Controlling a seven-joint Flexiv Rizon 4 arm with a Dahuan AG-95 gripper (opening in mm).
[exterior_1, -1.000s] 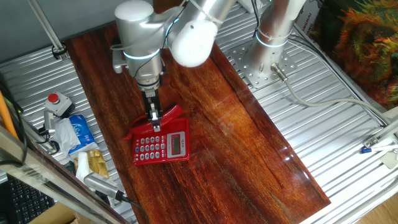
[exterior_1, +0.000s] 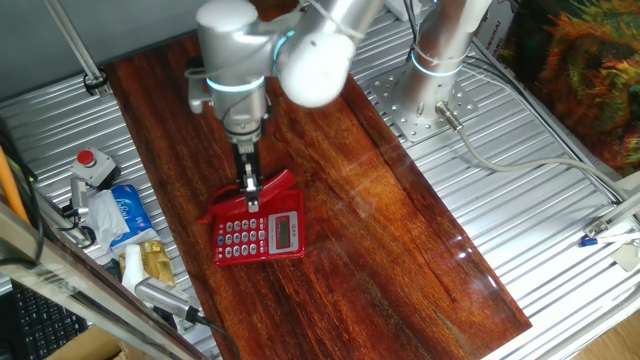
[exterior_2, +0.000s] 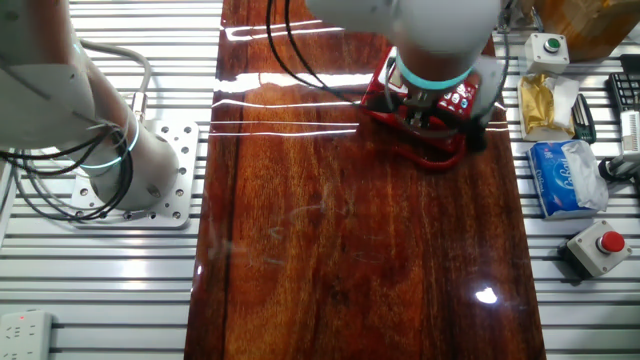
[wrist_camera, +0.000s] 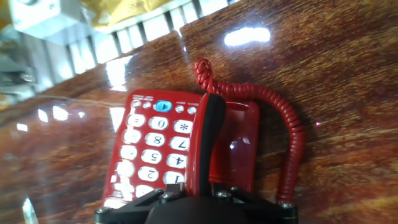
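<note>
A red desk phone (exterior_1: 260, 238) with a keypad and small display lies on the wooden table. Its handset (exterior_1: 275, 186) sits askew along the phone's back edge, slanted against the body. My gripper (exterior_1: 251, 192) reaches down over it. In the wrist view the handset (wrist_camera: 204, 146), red with a black inner side, runs down between the fingers of my gripper, which appear shut on it from both sides. Part of the empty cradle (wrist_camera: 239, 146) shows beside it. A coiled red cord (wrist_camera: 292, 137) loops out to the right. In exterior view 2 the arm hides much of the phone (exterior_2: 440, 155).
Off the table's left edge stand a red-button box (exterior_1: 93, 166), a blue tissue pack (exterior_1: 128, 215) and a yellow packet (exterior_1: 157, 262). A grey handheld device (exterior_1: 165, 296) lies close to the edge. The table (exterior_1: 390, 250) is clear to the phone's right.
The upper arm and wrist have shifted slightly to the right and tilted. The fingers stay at the handset, and the phone's body has not visibly moved.
</note>
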